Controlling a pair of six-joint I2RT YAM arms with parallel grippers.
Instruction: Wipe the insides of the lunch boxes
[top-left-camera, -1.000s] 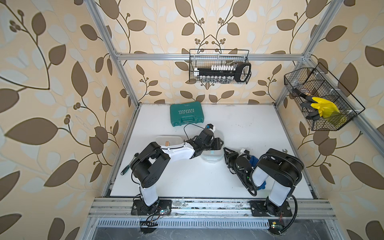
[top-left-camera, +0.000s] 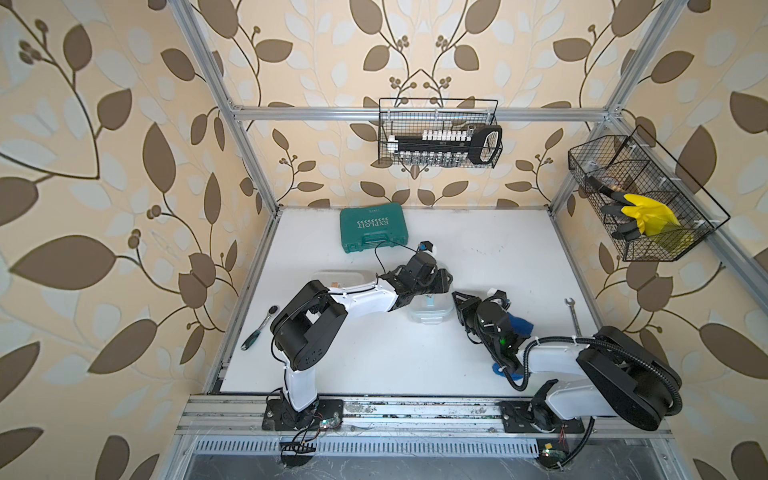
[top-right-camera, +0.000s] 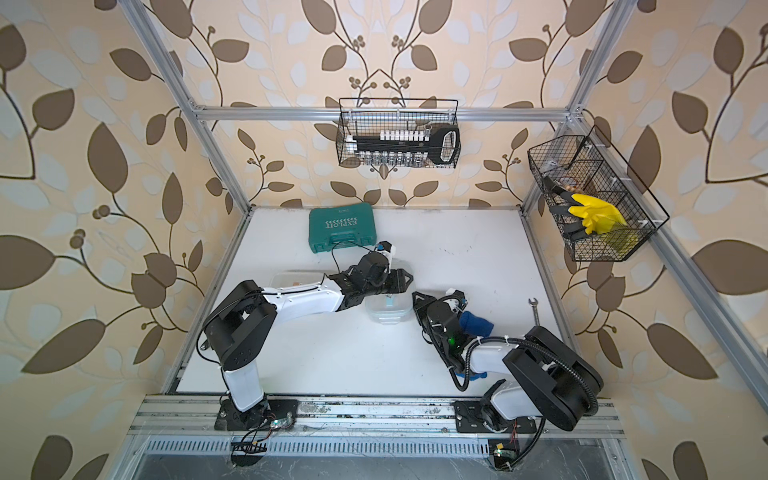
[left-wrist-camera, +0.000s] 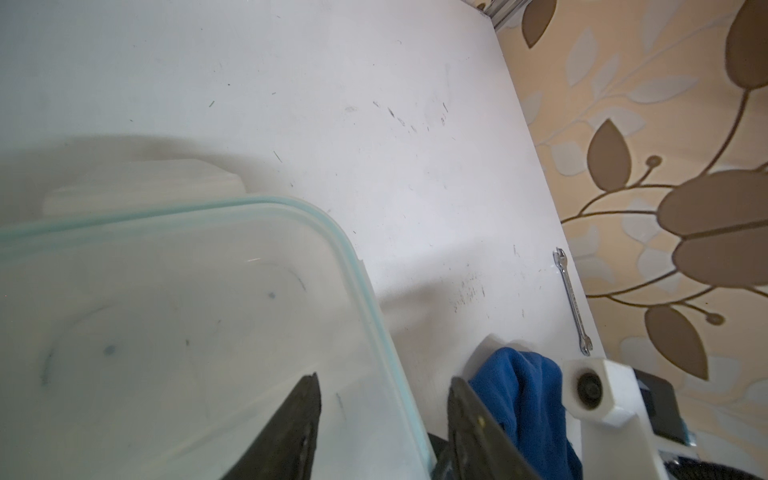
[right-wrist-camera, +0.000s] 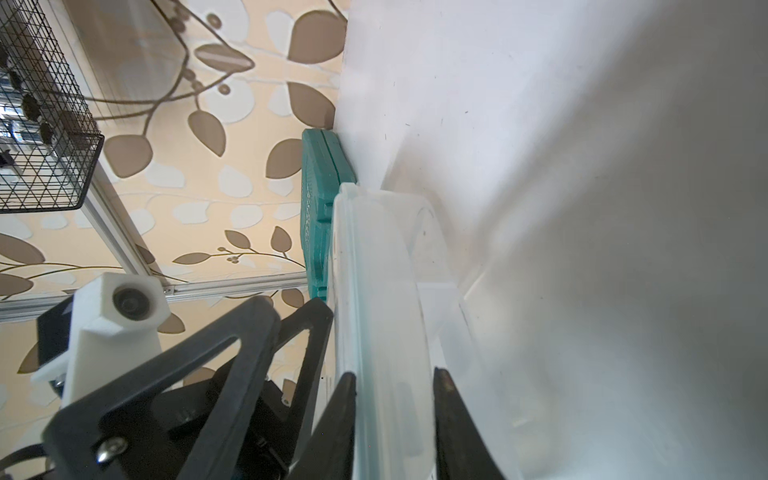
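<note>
A clear lunch box with a pale teal rim is at mid-table, partly covered by my left gripper. In the left wrist view its empty inside shows, and the left gripper is shut on its wall. My right gripper has its fingers apart, with the box's side between them; contact is unclear. A second clear lunch box lies behind the left forearm, mostly hidden. The blue cloth lies under and beside the right arm.
A green case stands at the back left. On the right lies a wrench, on the left a ratchet. Wire baskets hang on the frame. The back right and front middle of the table are clear.
The right arm's elbow has swung outward to the right, its gripper shifting slightly right. My left gripper and the lunch box have also moved a little to the right.
</note>
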